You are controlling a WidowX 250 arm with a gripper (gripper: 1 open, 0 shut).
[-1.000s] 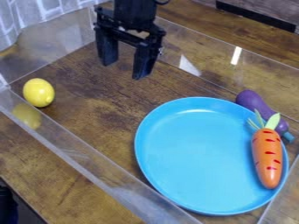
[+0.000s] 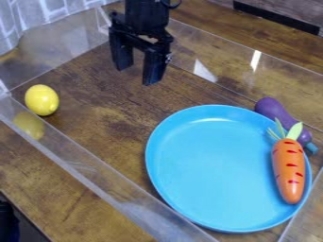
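My black gripper [image 2: 139, 55] hangs open at the top centre over the bare wooden floor, with nothing visible between its fingers. A yellow lemon-like toy [image 2: 42, 99] lies at the left. A blue plate [image 2: 209, 175] fills the lower right. An orange carrot [image 2: 289, 170] with green leaves lies over the plate's right part, and a purple eggplant-like toy [image 2: 273, 110] lies beyond the plate at the right.
Clear plastic walls edge the work area, one running diagonally across the lower left. The middle of the wooden floor, between the lemon, the plate and my gripper, is free.
My gripper has shifted very slightly. The objects have not moved.
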